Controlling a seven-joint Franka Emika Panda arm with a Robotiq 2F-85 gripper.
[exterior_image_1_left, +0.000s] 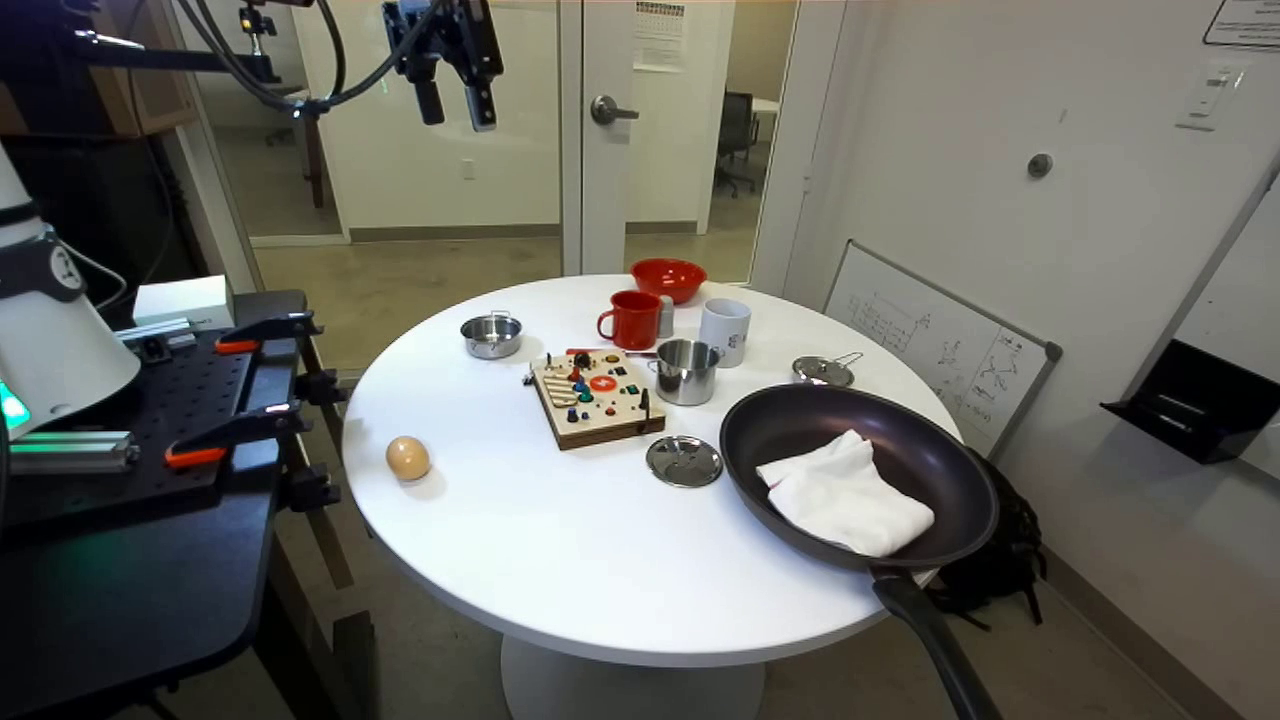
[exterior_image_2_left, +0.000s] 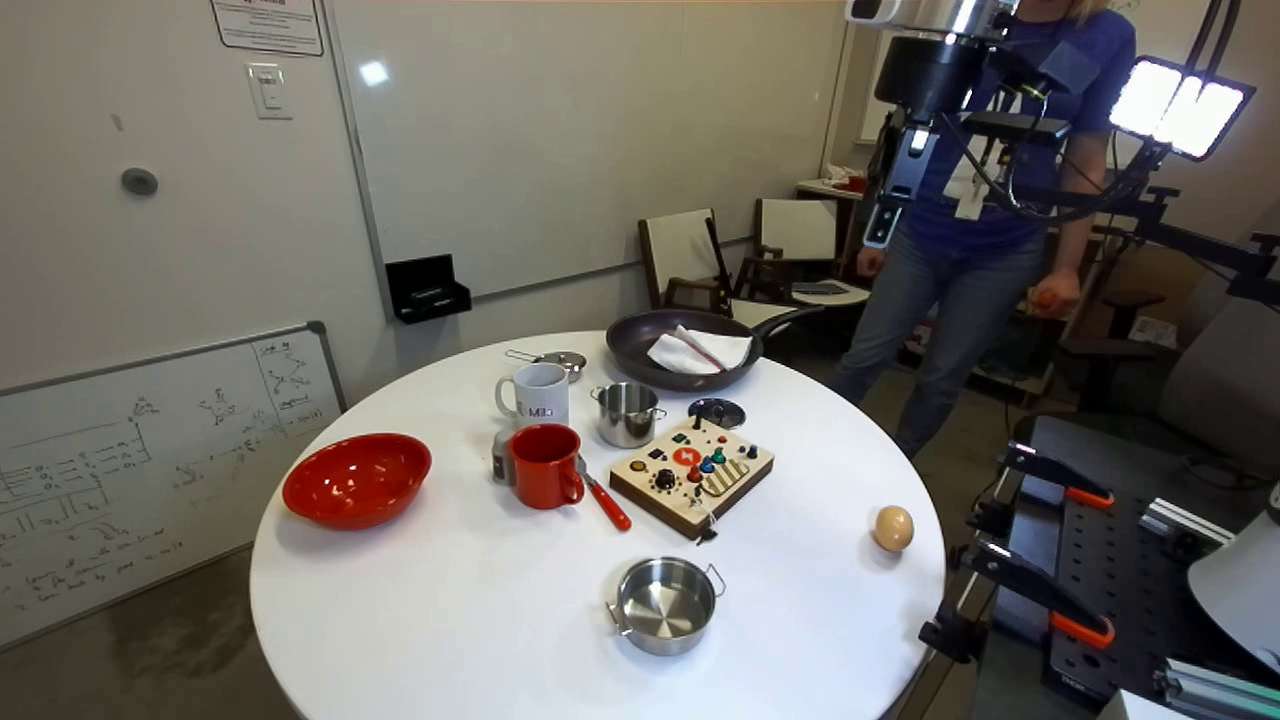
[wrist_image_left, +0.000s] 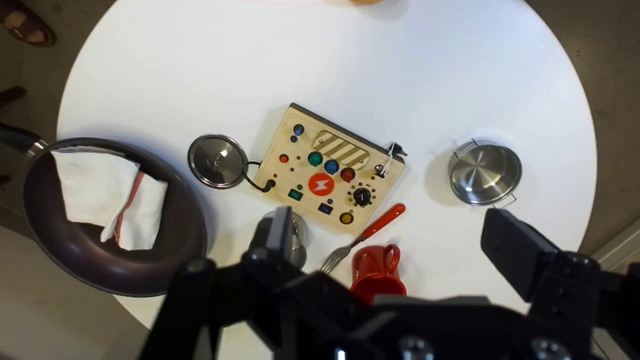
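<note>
High above the round white table (exterior_image_1_left: 516, 540), my gripper (exterior_image_1_left: 458, 118) stands open, its fingers apart and empty. From the wrist view it looks down on a wooden board with knobs and switches (wrist_image_left: 309, 156) at the table's middle. A shallow steel pot (wrist_image_left: 486, 174) sits apart on the right there, and a red mug (wrist_image_left: 378, 267) and red-handled fork (wrist_image_left: 381, 223) lie below the board. To the left is a black pan (wrist_image_left: 78, 252) holding a folded white cloth (wrist_image_left: 96, 186). A steel lid (wrist_image_left: 216, 161) rests between pan and board. My finger partly hides a taller steel pot (wrist_image_left: 298, 237).
A brown egg (exterior_image_1_left: 408, 457) lies near the table's left edge. Toward the back stand a red bowl (exterior_image_1_left: 669, 278), a white mug (exterior_image_1_left: 725, 330) and a small lidded item (exterior_image_1_left: 823, 371). The pan's handle (exterior_image_1_left: 936, 642) overhangs the edge. The front of the table is bare.
</note>
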